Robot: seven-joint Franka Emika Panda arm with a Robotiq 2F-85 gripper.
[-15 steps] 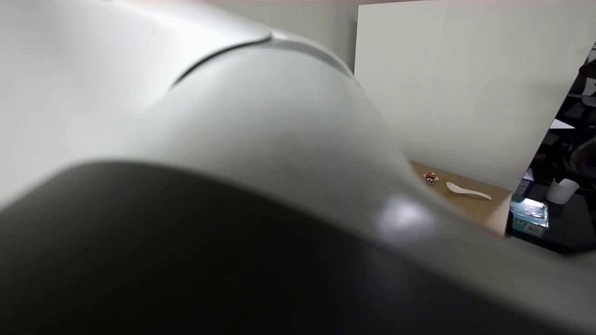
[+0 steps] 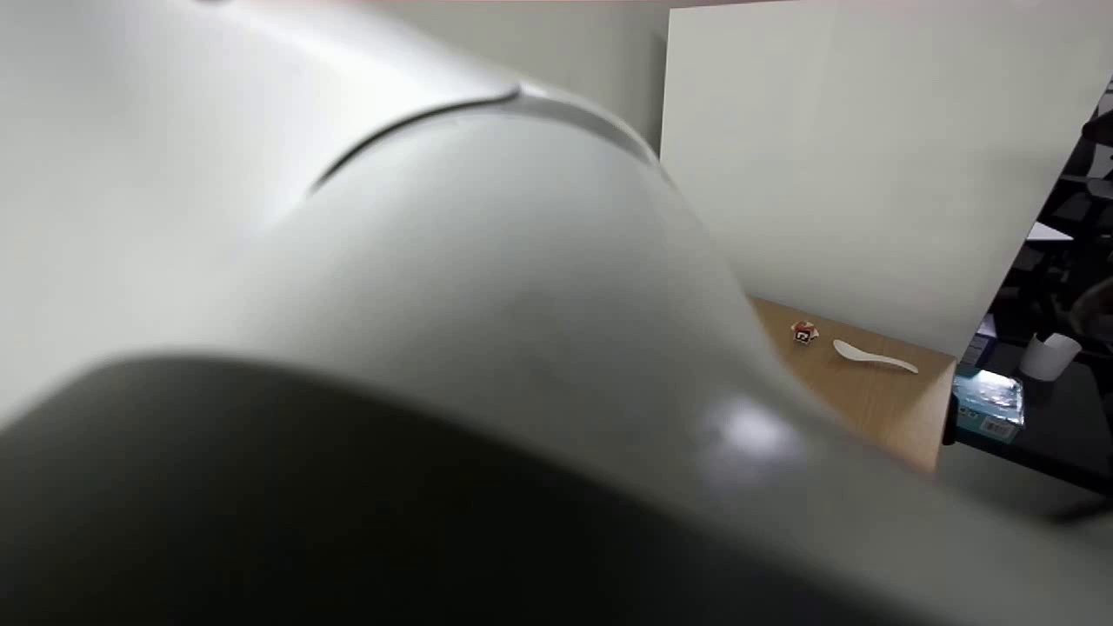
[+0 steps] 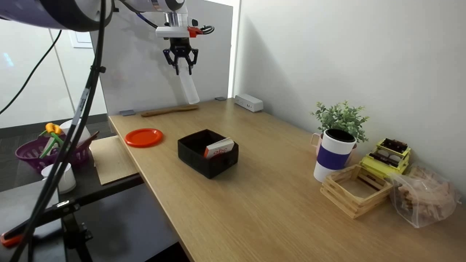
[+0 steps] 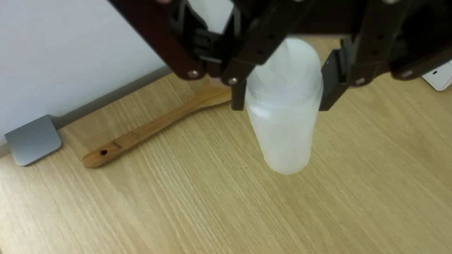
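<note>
A translucent white bottle (image 3: 189,87) hangs tilted from my gripper (image 3: 183,71), which is shut on its upper end, above the far part of the table. In the wrist view the bottle (image 4: 288,122) sits between the two dark finger pads, its rounded lower end pointing away from my gripper. Bare table shows beneath it. The arm's white body (image 2: 543,271) fills most of exterior view 1 and hides the gripper and bottle there.
A wooden utensil (image 3: 170,111) lies by the back panel. A red plate (image 3: 144,137) and a black box (image 3: 208,153) holding small cards stand nearer. A white-and-blue cup (image 3: 334,155), wooden crate (image 3: 356,192) and plastic bag (image 3: 423,194) line the right wall. Mid-table is clear.
In exterior view 1 the arm's body has shifted downward a little, uncovering slightly more of the table's near edge. The spoon and small red item there stay put.
</note>
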